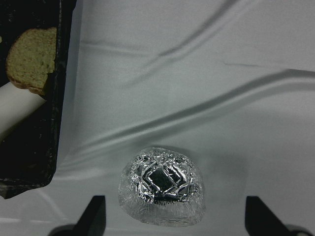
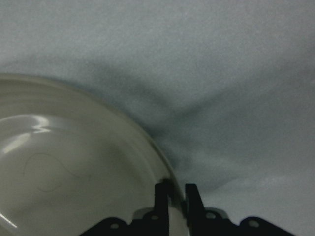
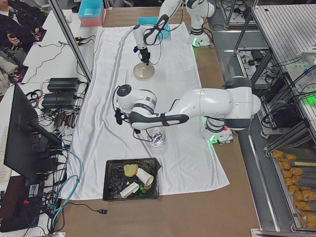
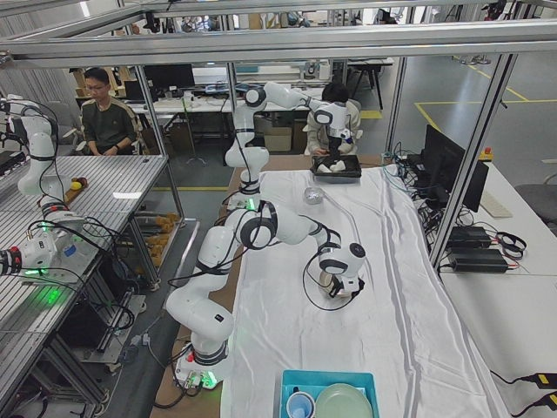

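Note:
A crumpled foil item (image 1: pixel 161 187), silver and shiny, lies on the white cloth below my left gripper, whose fingers stand wide open at the bottom of the left wrist view with nothing held. Beside it is a black tray (image 3: pixel 106 180) holding a bread slice (image 1: pixel 30 59), white cylinders and small green pieces. My right gripper is at the rim of a beige plate (image 2: pixel 83 162), its fingertips close together astride the rim; whether they grip it I cannot tell.
A blue bin (image 4: pixel 287 379) with a green plate and a cup stands at the far end by the right arm. A monitor (image 3: pixel 29 138) and cables line the table's side. The cloth between plate and foil is mostly clear.

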